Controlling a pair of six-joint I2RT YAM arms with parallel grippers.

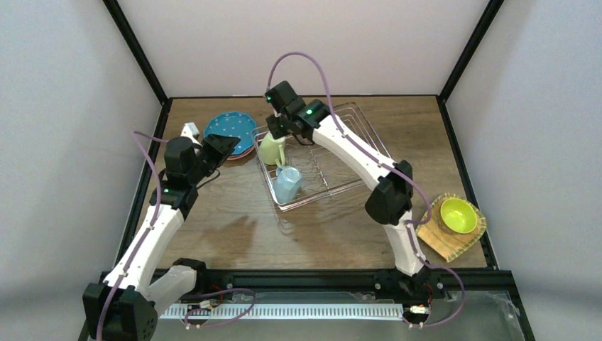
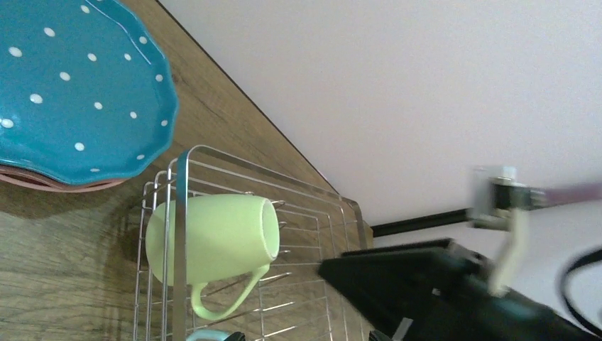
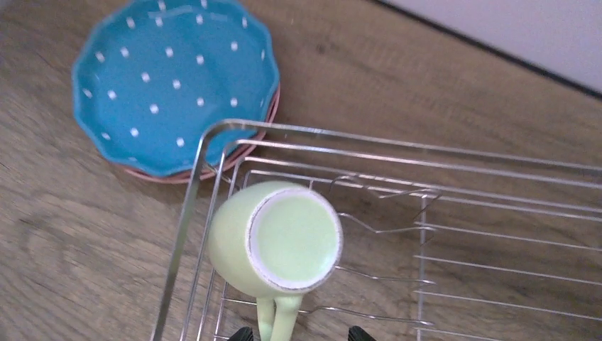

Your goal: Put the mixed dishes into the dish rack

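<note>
A pale green mug (image 3: 291,241) lies tilted in the left end of the wire dish rack (image 1: 334,186), its base turned up and its handle toward the front. In front of it, a light blue cup (image 1: 287,185) also leans in the rack. Above the mug, clear of it, hangs my right gripper, its fingertips spread and nothing between them. A blue dotted plate (image 1: 233,126) rests on a pink plate (image 3: 273,106) left of the rack. My left gripper is open and empty, over the table near those plates.
A lime green bowl (image 1: 458,215) sits on a woven cloth (image 1: 441,240) at the right edge of the table. The rack's middle and right side are empty. Bare wooden table (image 1: 234,220) lies in front of the rack.
</note>
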